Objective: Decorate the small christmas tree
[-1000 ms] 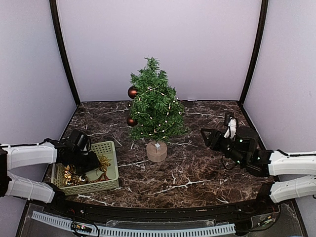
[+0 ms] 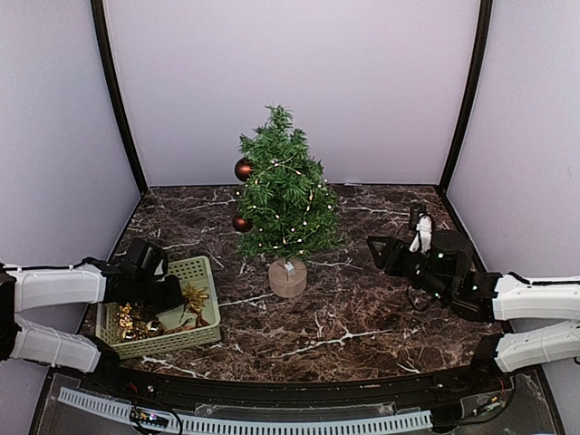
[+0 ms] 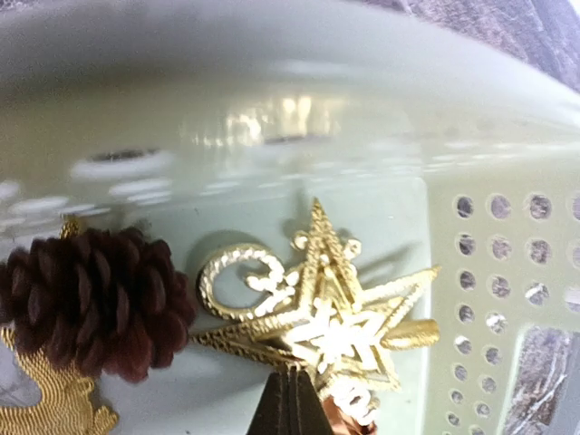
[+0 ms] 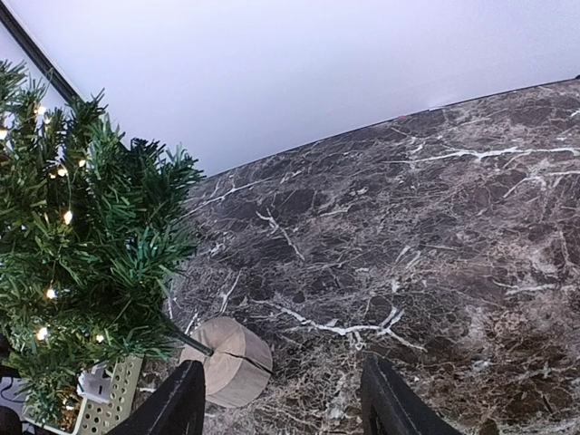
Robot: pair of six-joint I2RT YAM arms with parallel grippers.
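A small green tree (image 2: 285, 190) with lights stands centred on a wooden base (image 2: 288, 281), two red baubles (image 2: 243, 169) on its left side. Over the ornament basket (image 2: 159, 340) at left, my left gripper is shut, its tips at the lower edge of a gold star (image 3: 331, 308), with a pinecone (image 3: 95, 299) and a gold reindeer (image 3: 45, 403) nearby. Whether anything is pinched is not visible. My right gripper hangs right of the tree, fingers apart, nothing between them but the view of the table.
The marble table (image 4: 426, 272) is clear right of the tree and behind it. White walls (image 2: 290, 82) enclose the back and both sides. A black rail runs along the front edge.
The right arm has shifted slightly; tree and baubles are unchanged.
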